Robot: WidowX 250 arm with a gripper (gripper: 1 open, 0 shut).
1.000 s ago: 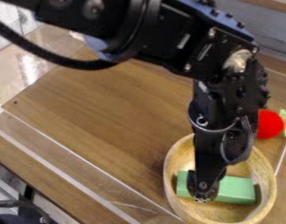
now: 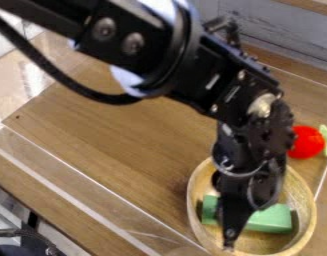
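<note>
My black gripper [image 2: 230,225] points down into a round tan bowl [image 2: 303,232] at the lower right of the view, its tip over a green block [image 2: 269,218] lying inside. The fingertips look close together, and I cannot see anything held between them. The gripper hides part of the block and of the bowl's back.
A red round object [image 2: 307,142] with a pale green piece lies behind the bowl at the right. The wooden table [image 2: 106,145] is clear to the left. A clear strip runs along its front left edge, and a wall stands at the back.
The gripper has shifted slightly over the bowl, and the upper arm has tilted a little. The bowl and green block look about the same.
</note>
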